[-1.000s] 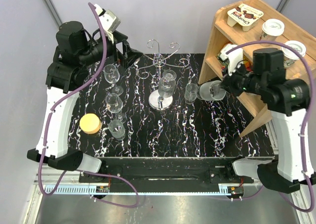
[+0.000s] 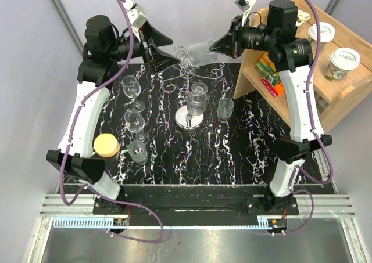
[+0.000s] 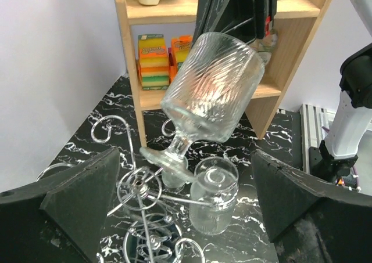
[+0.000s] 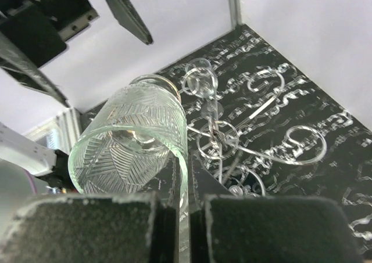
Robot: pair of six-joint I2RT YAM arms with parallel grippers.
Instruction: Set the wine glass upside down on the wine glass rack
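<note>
My right gripper point(image 2: 217, 49) is shut on the rim of a ribbed glass point(image 2: 201, 53), held on its side above the metal rack point(image 2: 189, 119). In the left wrist view the glass point(image 3: 210, 83) tilts with its foot down-left, near the rack's top ring point(image 3: 139, 187); in the right wrist view its open mouth point(image 4: 125, 144) faces the camera. My left gripper point(image 2: 170, 51) stands open at the rack's upper left, nothing between its fingers. Another glass point(image 2: 197, 100) hangs upside down on the rack.
A wooden shelf point(image 2: 317, 106) with tubs and boxes stands at the right. Several glasses point(image 2: 133, 121) and a yellow lid point(image 2: 106, 144) are on the left of the marble counter; one glass point(image 2: 225, 109) stands right of the rack. The front counter is clear.
My right gripper has carried the glass up and leftward from beside the shelf to over the rack's top. My left gripper has moved slightly right.
</note>
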